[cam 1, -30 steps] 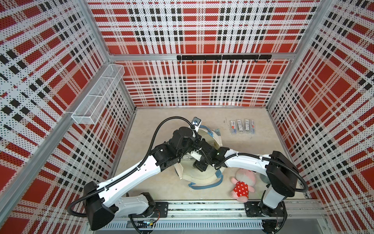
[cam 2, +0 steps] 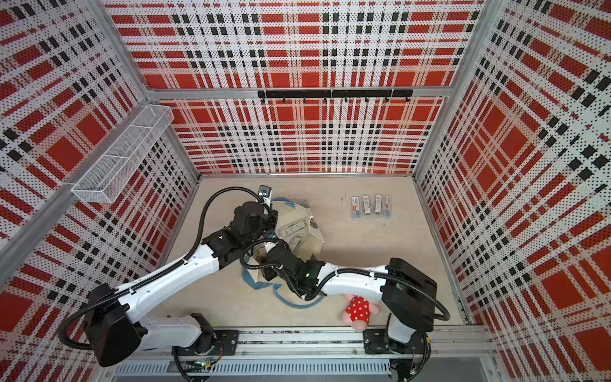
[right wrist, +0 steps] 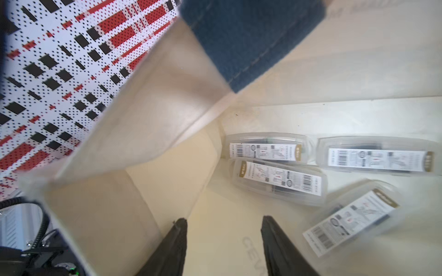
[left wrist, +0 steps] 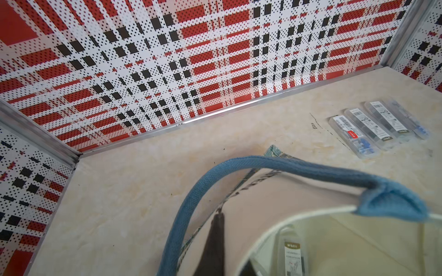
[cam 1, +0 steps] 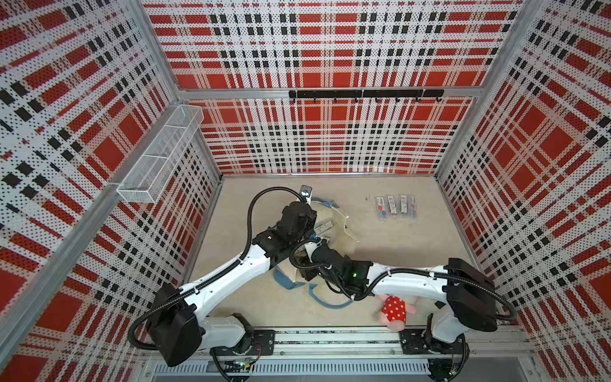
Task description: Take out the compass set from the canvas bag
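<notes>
The cream canvas bag [cam 1: 345, 242] with blue straps stands in mid-table, largely covered by both arms. Inside it, in the right wrist view, lie several clear compass set cases with white labels: one case [right wrist: 264, 149] at the back, a second case [right wrist: 278, 179] against it, another case [right wrist: 377, 155] to the right, and a slanted case [right wrist: 354, 218] nearer. My right gripper is open inside the bag, left of the slanted case, nothing between its fingers. My left gripper is shut on the bag's wall near its rim, dark fingers on either side of the cloth.
A row of clear cases [cam 1: 396, 207] lies at the back right of the table. A pink plush toy in red dotted clothes [cam 1: 394, 310] sits at the front right, partly under my right arm. A wire basket [cam 1: 162, 152] hangs on the left wall. Table left of the bag is clear.
Both grippers have moved left, and the bag's mouth has shifted and been pulled left. The right arm now covers the plush toy's head. The case row stays put.
</notes>
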